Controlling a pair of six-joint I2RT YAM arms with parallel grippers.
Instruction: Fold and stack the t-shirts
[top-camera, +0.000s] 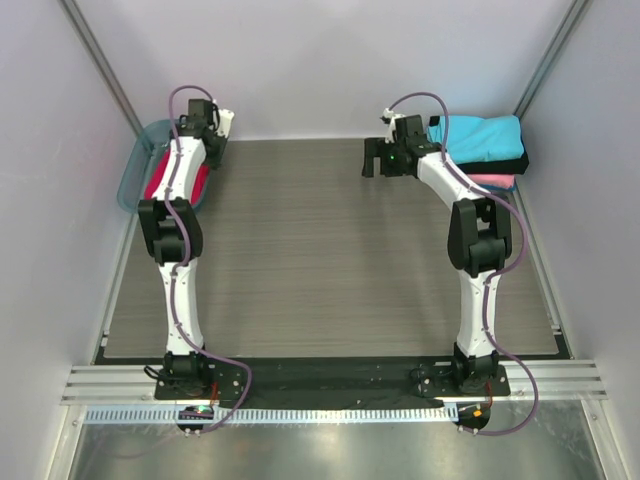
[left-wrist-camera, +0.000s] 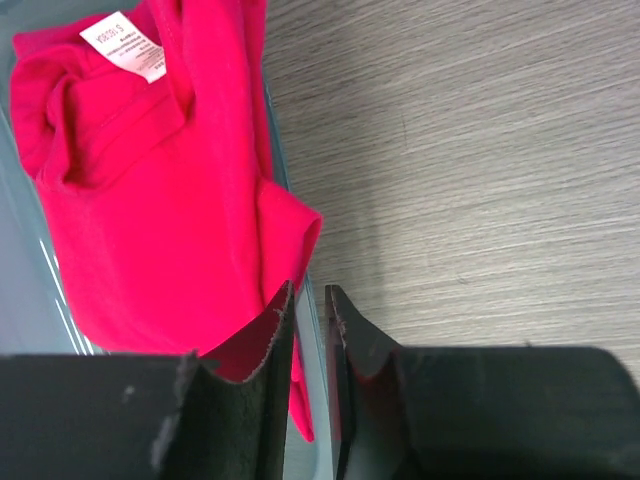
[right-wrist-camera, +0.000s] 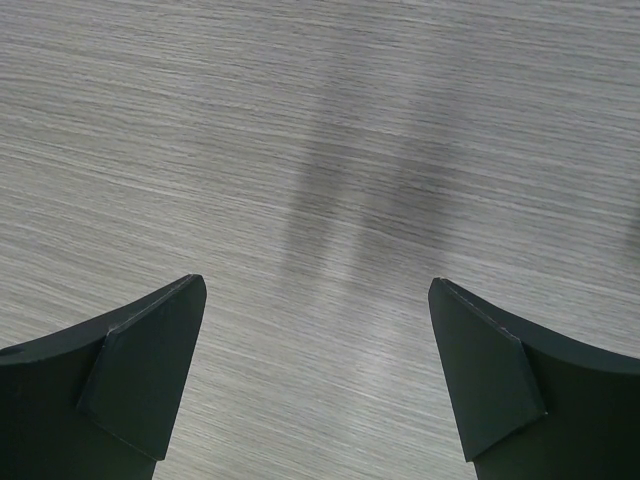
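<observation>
A red t-shirt (left-wrist-camera: 150, 230) with a white label lies in the blue-grey bin (top-camera: 135, 170) at the back left. My left gripper is over the bin's right edge at the shirt, its fingertips a narrow gap apart; whether cloth is between them I cannot tell. At the back right, a stack of folded shirts has a light blue one (top-camera: 480, 135) on top of black and pink ones. My right gripper stands open over bare table left of that stack, nothing between its fingers.
The wooden table (top-camera: 320, 250) is clear across the middle and front. Walls enclose it at the back and both sides.
</observation>
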